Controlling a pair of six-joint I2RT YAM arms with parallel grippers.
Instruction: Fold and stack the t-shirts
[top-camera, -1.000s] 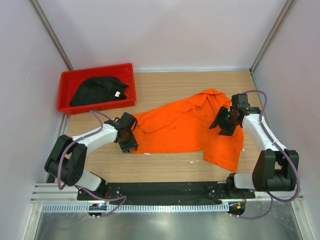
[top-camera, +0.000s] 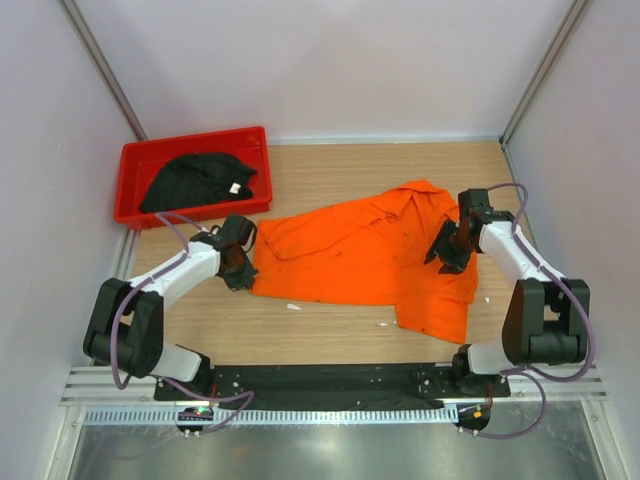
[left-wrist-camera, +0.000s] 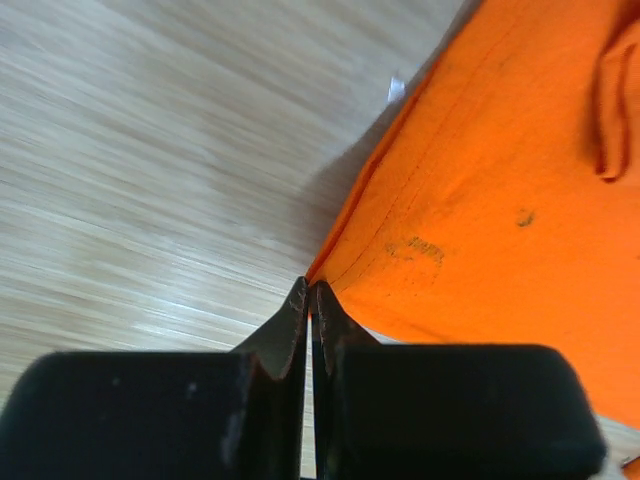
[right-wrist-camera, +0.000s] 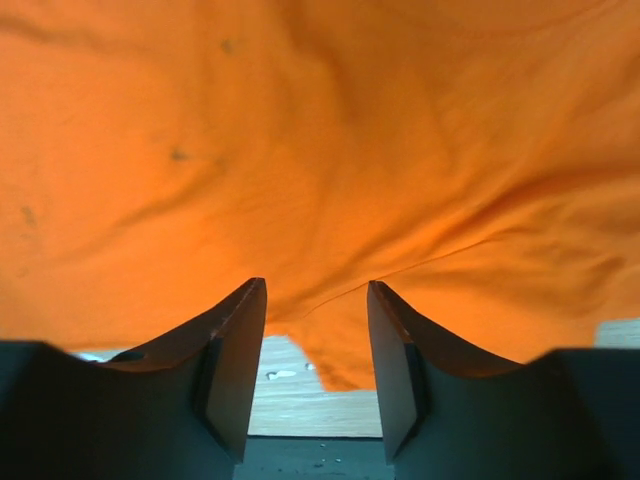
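Note:
An orange t-shirt (top-camera: 350, 258) lies spread over the table, with its upper part folded over in places and a sleeve reaching toward the front right. At its front left corner my left gripper (top-camera: 243, 286) is shut. In the left wrist view the tips of the left gripper pinch the shirt's corner, and the hem (left-wrist-camera: 365, 185) runs up from them. My right gripper stands open above the shirt's right part, with only cloth and table visible below the gap between its fingers.
A red bin (top-camera: 256, 152) at the back left holds a black cloth (top-camera: 195, 182) with a white tag. Bare wooden table (top-camera: 300, 340) shows along the front and at the back. Small white scraps (top-camera: 293, 307) lie near the shirt's front edge.
My left gripper has shut on the shirt's corner and moved left, and the shirt has shifted left with it. The right gripper stays open and has moved only slightly.

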